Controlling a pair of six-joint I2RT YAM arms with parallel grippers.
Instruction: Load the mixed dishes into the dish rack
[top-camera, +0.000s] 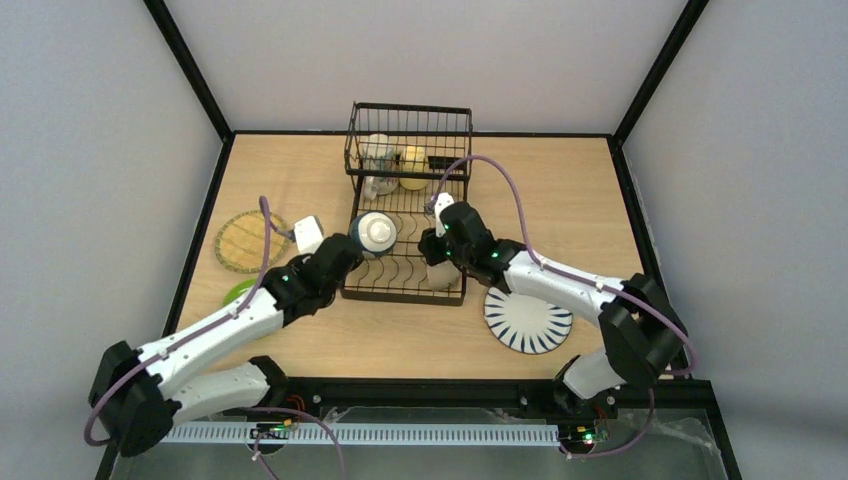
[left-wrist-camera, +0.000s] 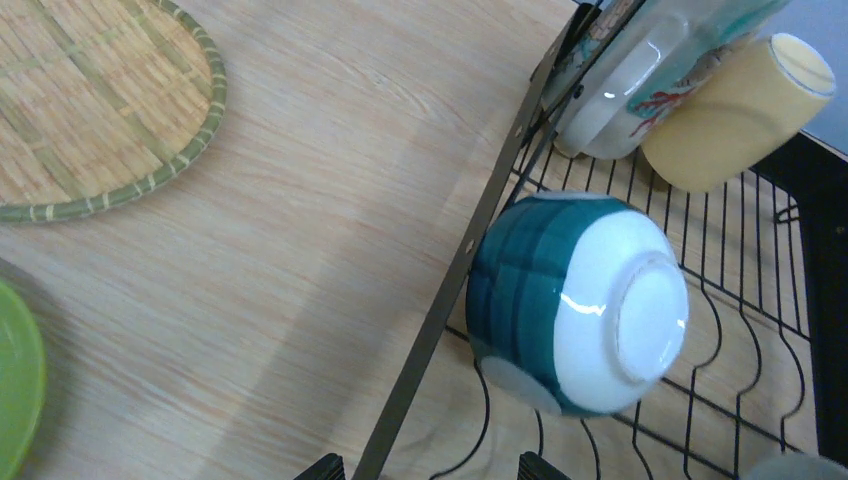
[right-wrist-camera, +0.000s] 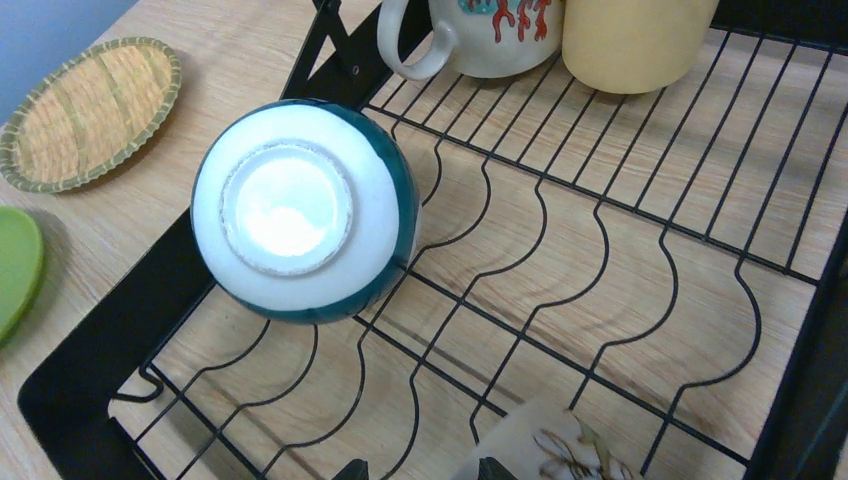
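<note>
A teal-and-white bowl (top-camera: 376, 233) leans on its side in the lower left of the black dish rack (top-camera: 404, 297), its white base facing outward. In the rack's lower right sits a whitish patterned dish (right-wrist-camera: 560, 446), mostly cut off in the right wrist view. My left gripper is open over the rack's left edge, just short of the bowl, with nothing between its fingers. Over the rack's right side, my right gripper stands part open, its fingertips apart beside the patterned dish; whether they touch it cannot be told. A white mug (right-wrist-camera: 494, 30) and a yellow cup (right-wrist-camera: 635, 40) stand at the rack's back.
A blue-striped white plate (top-camera: 528, 322) lies on the table right of the rack, beneath the right arm. Left of the rack are a round woven mat (top-camera: 245, 243) and a green plate (left-wrist-camera: 15, 385), partly hidden by the left arm from above.
</note>
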